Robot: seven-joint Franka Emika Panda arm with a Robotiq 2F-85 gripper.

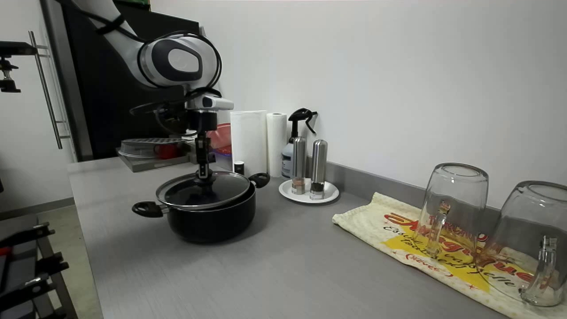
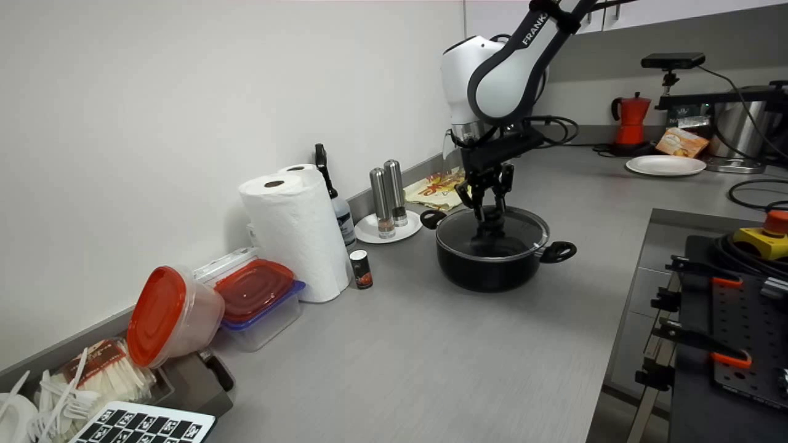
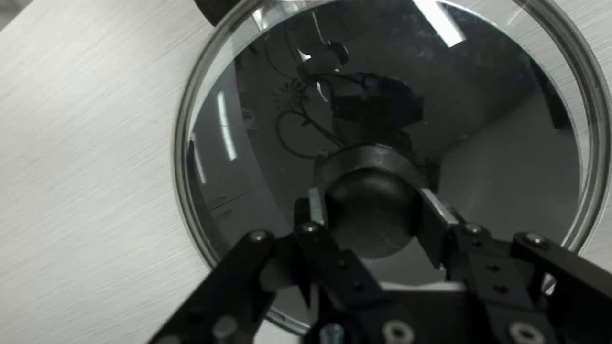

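A black pot (image 1: 212,222) with two side handles stands on the grey counter. Over its mouth is a glass lid (image 1: 180,189) with a metal rim; in exterior view 1 it sits slightly off to the left, and a dark gap shows under its right side. My gripper points straight down at the middle of the lid, shut on the round black lid knob (image 3: 373,212), with one finger at either side. Exterior view 2 shows the lid (image 2: 526,235) almost level over the pot (image 2: 487,274). Whether its rim touches the pot all round, I cannot tell.
Behind the pot stand paper towel rolls (image 1: 248,141), a spray bottle (image 1: 287,157) and a white plate (image 1: 308,197) bearing two mills. Upturned glass mugs (image 1: 452,212) rest on a cloth (image 1: 390,234) at the right. The counter before the pot is clear.
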